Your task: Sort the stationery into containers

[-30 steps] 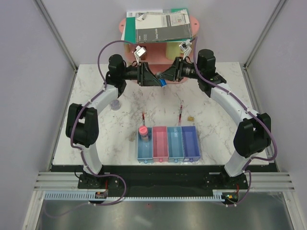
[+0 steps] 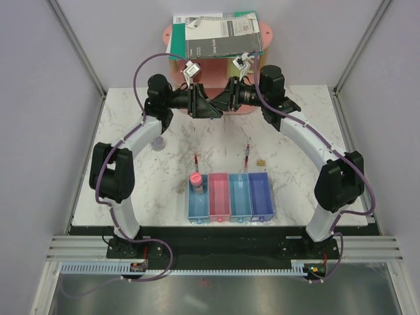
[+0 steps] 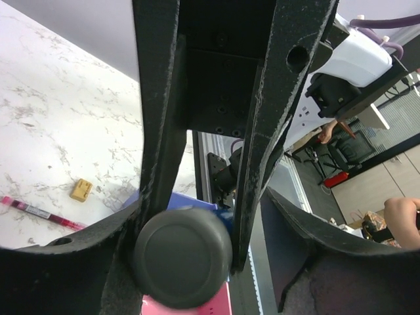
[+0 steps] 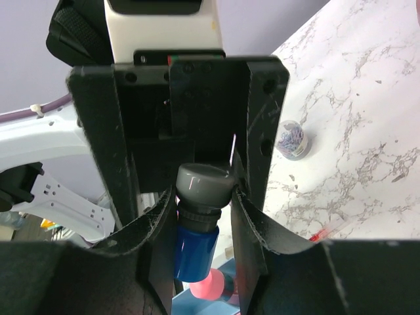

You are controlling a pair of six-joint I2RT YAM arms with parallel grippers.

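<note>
A small bottle with a blue body [image 4: 197,252] and a dark grey end is caught between the fingers of my right gripper. From the left wrist view, its round grey end [image 3: 184,258] faces the camera. My left gripper [image 2: 211,109] stands open around the bottle, facing my right gripper [image 2: 224,102] high over the back of the table. The grippers hide most of it from above. A divided organizer [image 2: 218,219] holds a pink-capped bottle [image 2: 196,178] in its leftmost compartment. Two red pens, one left [image 2: 196,162] and one right [image 2: 247,157], lie behind it.
A tan eraser [image 2: 261,163] rests right of the pens. On the left stands a clear jar [image 2: 157,143] of small pieces. Behind the grippers is a pink shelf [image 2: 266,36] topped with books [image 2: 223,47]. Both sides of the marble table are largely clear.
My right gripper has moved left, closing in on the left one. The bottle's blue part, plain from above earlier, is now almost hidden. The left arm has stayed nearly still.
</note>
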